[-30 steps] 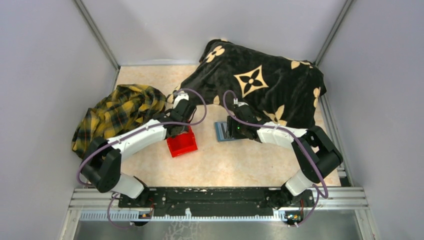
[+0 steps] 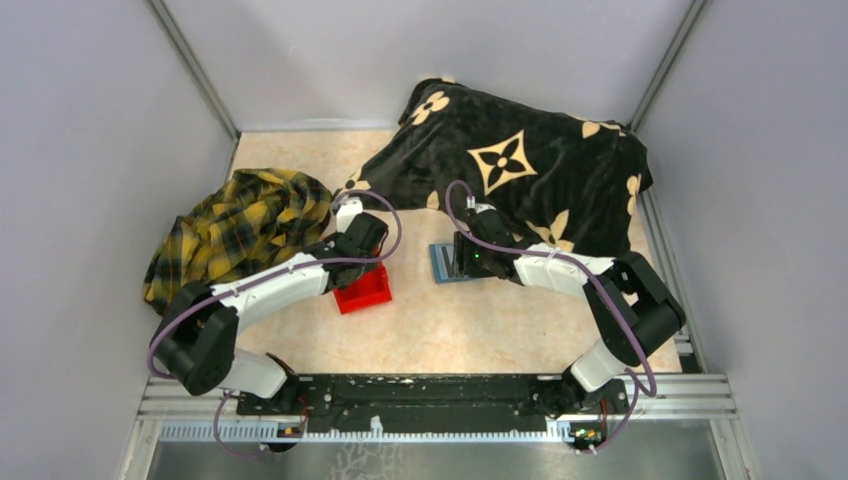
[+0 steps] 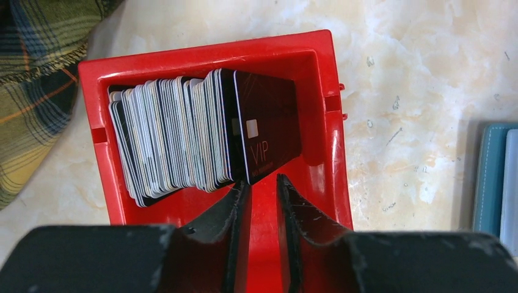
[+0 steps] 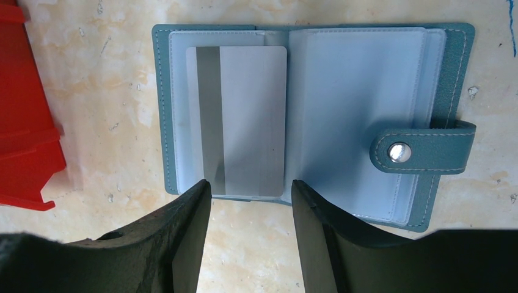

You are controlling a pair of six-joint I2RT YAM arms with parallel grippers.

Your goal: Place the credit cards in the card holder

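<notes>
A red box [image 3: 328,165] holds a stack of cards [image 3: 171,131]; the front one is a black VIP card [image 3: 272,122]. My left gripper is over the box just at the front card's lower edge, fingers part open with nothing visible between them. A blue card holder [image 4: 354,110] lies open, with a white card [image 4: 250,122] on its left side. My right gripper stands open at the holder's near edge, nothing between its fingers.
A plaid cloth [image 2: 230,230] lies at the left and a black patterned blanket [image 2: 540,170] at the back. The table [image 2: 450,340] is clear in front of the box and holder.
My left arm has moved slightly down and left over the red box, which has shifted a little left. The right arm is unchanged.
</notes>
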